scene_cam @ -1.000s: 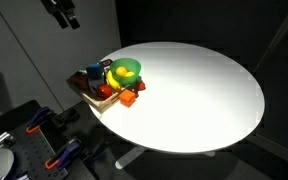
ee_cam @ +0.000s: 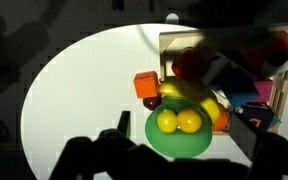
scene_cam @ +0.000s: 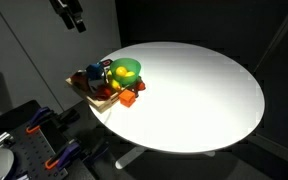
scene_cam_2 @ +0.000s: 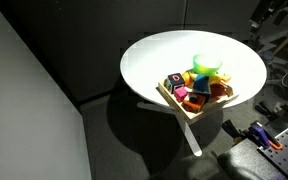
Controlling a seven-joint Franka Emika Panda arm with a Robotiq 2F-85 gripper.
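My gripper is open, its dark fingers far apart, and nothing shows between them up close. High above the left side of the table, the gripper (scene_cam: 76, 24) hangs clear of everything. A green bowl (ee_cam: 172, 146) with two yellow round items (ee_cam: 189, 121) lies below it in the wrist view. Beside the bowl is a wooden tray (ee_cam: 166, 42) holding a red round item (ee_cam: 189, 64), a yellow curved item (ee_cam: 216, 112), a blue item (scene_cam: 95, 72) and several blocks. An orange block (ee_cam: 146, 84) rests on the bare table near the tray.
The white round table (scene_cam: 194, 95) is free across its middle and right. A small dark red item (ee_cam: 152, 103) lies between the orange block and the bowl. The tray sits close to the table's edge on the robot's side.
My gripper has shifted slightly to the right in exterior view 1. The blue item in the tray looks darker and slightly different in outline; the bowl and orange block look unchanged.
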